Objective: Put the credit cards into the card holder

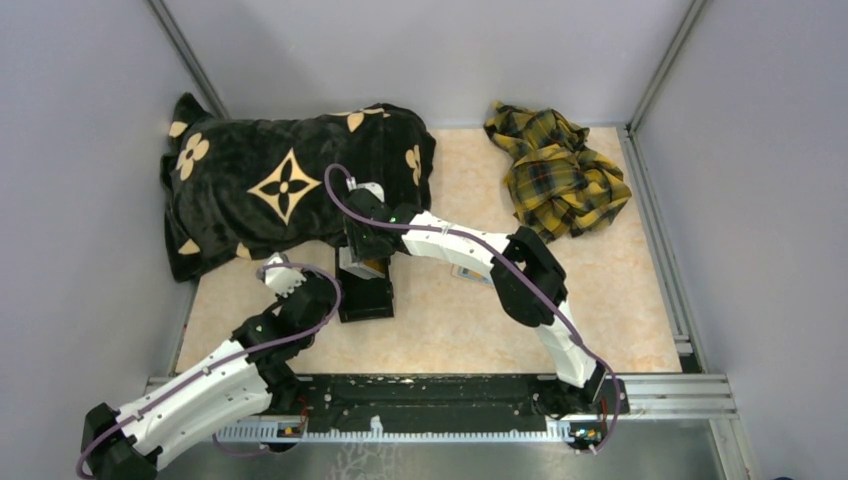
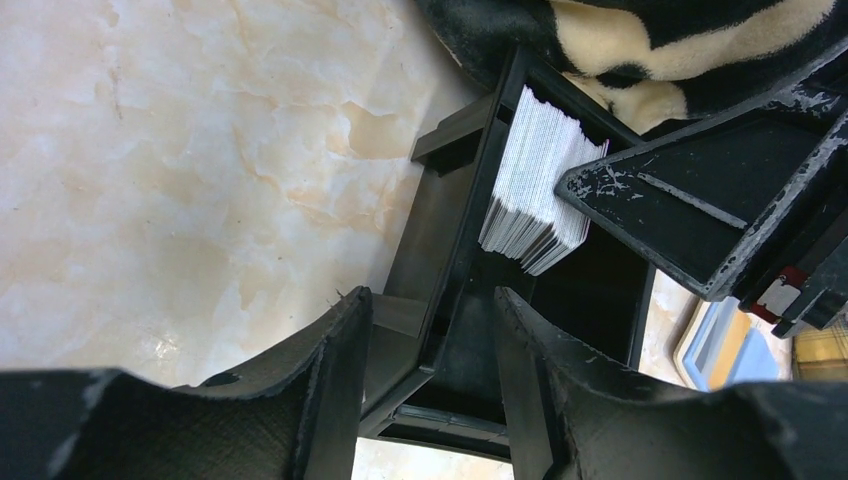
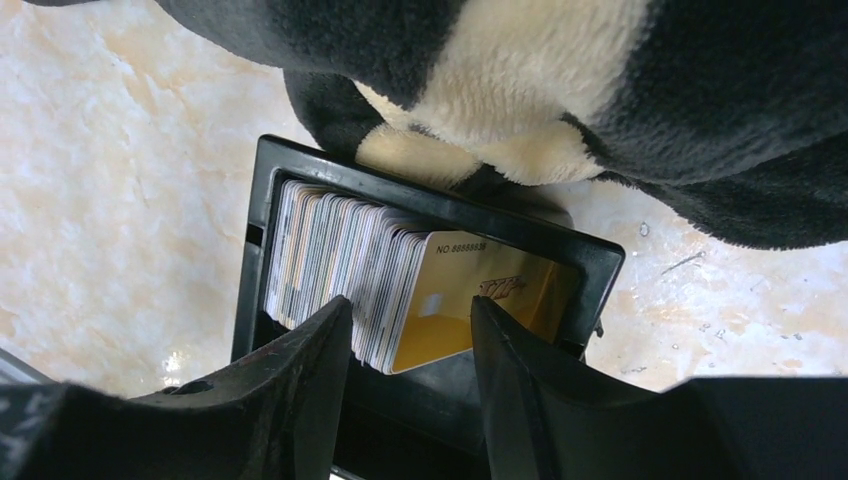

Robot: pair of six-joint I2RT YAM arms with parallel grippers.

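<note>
The black card holder lies left of the table's middle, against the dark cushion. A thick stack of cards fills its far end; in the right wrist view the outermost card, a gold one, leans out from the stack. My right gripper stands open above the holder, over the stack's near edge. In the left wrist view one right finger appears against the cards. With its fingers apart, my left gripper is over the holder's left side wall; whether it touches the wall I cannot tell.
Partly under the right arm lies a blue and yellow card or box. The patterned dark cushion closes off the back left, and a plaid cloth is heaped at the back right. The front right tabletop is clear.
</note>
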